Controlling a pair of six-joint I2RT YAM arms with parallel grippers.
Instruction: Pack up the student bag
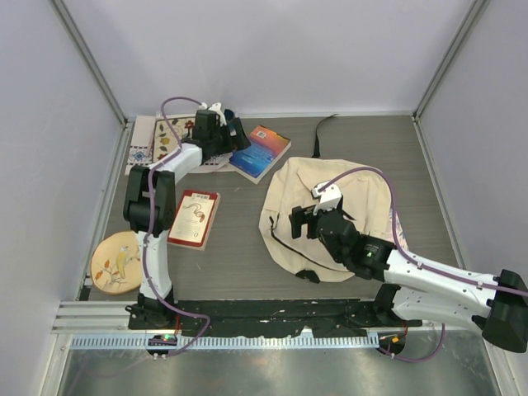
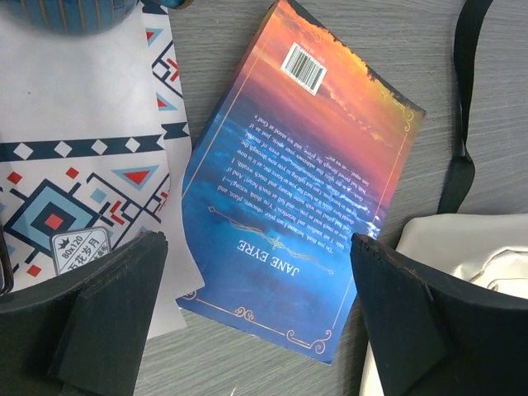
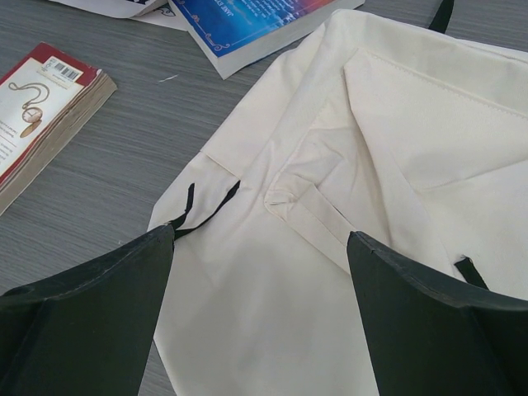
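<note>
The cream cloth bag (image 1: pixel 285 223) lies flat on the right half of the table, its black cords showing. Jane Eyre, a blue and orange book (image 2: pixel 289 190), rests face down left of the bag's upper edge, one corner under patterned paper. My left gripper is open over this book, nothing between its fingers. Above the bag, my right gripper stands open and empty. A red-edged book with a white cover (image 1: pixel 194 219) lies left of the bag.
Patterned sheets (image 1: pixel 142 144) lie at the back left, with a blue cup (image 2: pixel 74 12) on or beside them. A round wooden board (image 1: pixel 117 262) sits at the front left. Bare table separates the red-edged book from the bag.
</note>
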